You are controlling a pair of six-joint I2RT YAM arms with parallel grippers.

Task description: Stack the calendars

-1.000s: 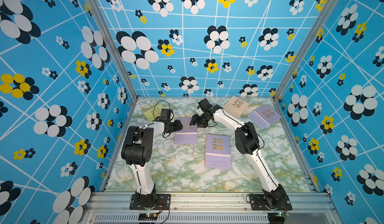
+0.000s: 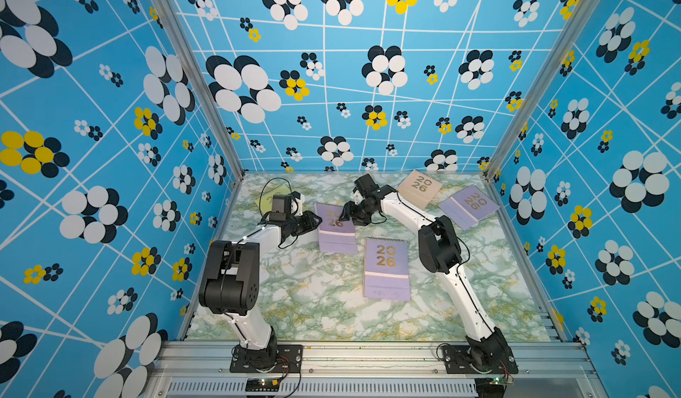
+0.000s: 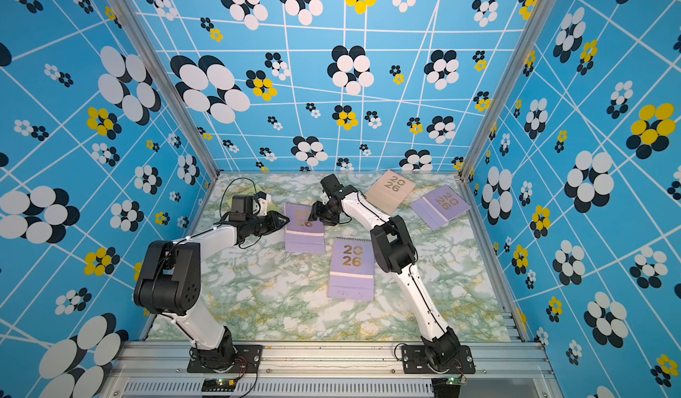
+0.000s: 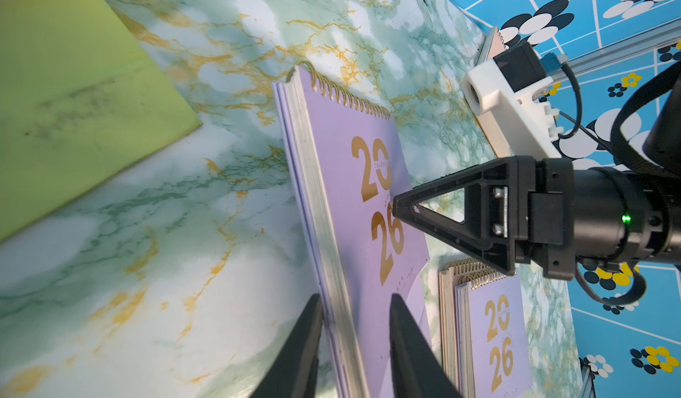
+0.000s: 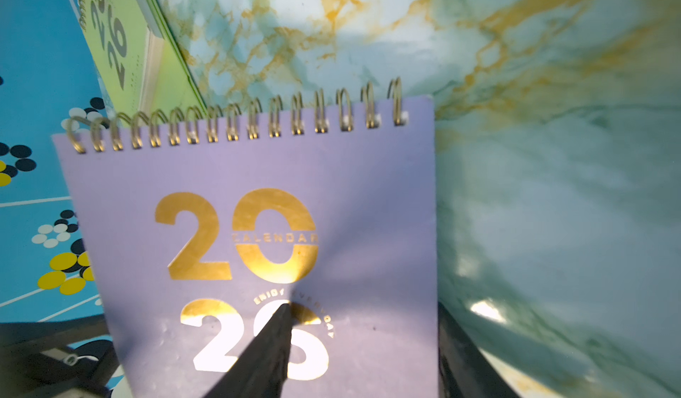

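Observation:
A lilac 2026 calendar (image 2: 333, 238) lies at middle-left between my two grippers. In the left wrist view my left gripper's fingers stand apart at the near side edge of that calendar (image 4: 347, 142). My left gripper (image 3: 282, 220) is at its left side; my right gripper (image 3: 316, 212) is at its right. In the right wrist view the right gripper's fingers stand open around the edge of the calendar (image 5: 354, 178). More calendars lie around: lilac at front (image 2: 386, 284) and back right (image 2: 468, 206), beige (image 2: 418, 188), and yellow-green (image 5: 113, 36) at back left.
The front corners of the marble table (image 2: 496, 284) are clear. Blue patterned walls enclose the back and sides, and the two arms reach in from the front rail.
Since a second ago my left arm has shifted toward the back left, and the middle-left calendar has moved slightly right and back. The right arm is nearly still.

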